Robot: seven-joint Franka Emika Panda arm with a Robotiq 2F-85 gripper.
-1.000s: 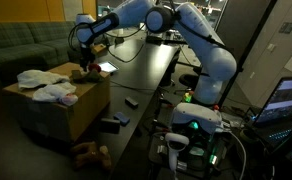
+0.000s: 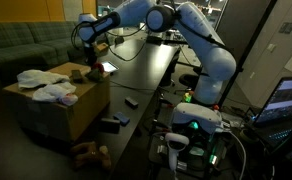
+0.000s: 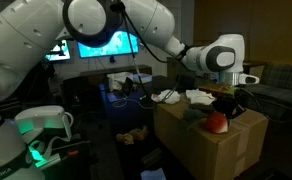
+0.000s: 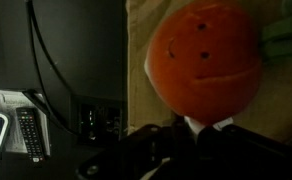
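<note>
A round orange-red plush toy [image 4: 204, 62] with small black eyes fills the top middle of the wrist view. In exterior view 2 it appears as a red shape [image 3: 218, 123] by the edge of the cardboard box, below my gripper [image 3: 224, 101]. At the bottom of the wrist view, my dark fingers are shut close to the toy. Shadow hides their tips, and I cannot tell whether they touch it or pinch any of its fabric. A green strip [image 4: 284, 38] lies beside the toy.
White cloths [image 2: 44, 78] lie on the cardboard box [image 2: 74, 118]. Brown objects [image 2: 90, 155] rest on the dark floor in front. A couch [image 2: 26, 42] stands behind. In the wrist view, a remote [image 4: 29, 133] and a cable [image 4: 48, 62] lie at left.
The hand has shifted slightly right in exterior view 1 over the last second. The cloths and the box have stayed put.
</note>
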